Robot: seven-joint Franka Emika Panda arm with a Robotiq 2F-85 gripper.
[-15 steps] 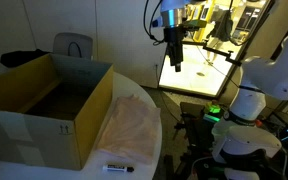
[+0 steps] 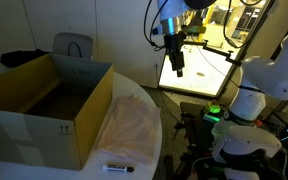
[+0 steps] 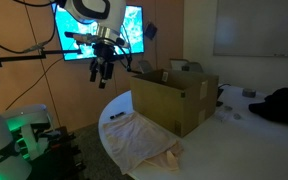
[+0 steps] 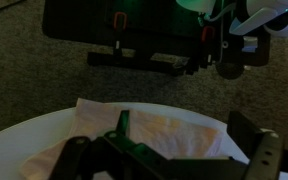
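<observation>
My gripper (image 2: 168,58) hangs in the air off the table's right side in the first exterior view, clear of everything on the table. Its two dark fingers stand wide apart in the wrist view, with nothing between them. A pale pink cloth (image 2: 130,130) lies flat on the white table; the second exterior view also shows the cloth (image 3: 144,145), slightly rumpled at its near edge. Beside the cloth stands an open cardboard box (image 2: 46,145), its inside apparently empty. A small dark-and-white cylinder (image 2: 117,168) rests near the table's front edge.
A grey chair (image 2: 73,44) stands behind the box. Dark cloth-like items (image 3: 269,107) lie at the table's far side. Black equipment and the robot's white base (image 2: 246,145) are beyond the table edge. Bare table (image 3: 224,150) extends beside the box.
The arm and gripper have shifted only slightly over the last second. The cloth, box and small cylinder have stayed where they were.
</observation>
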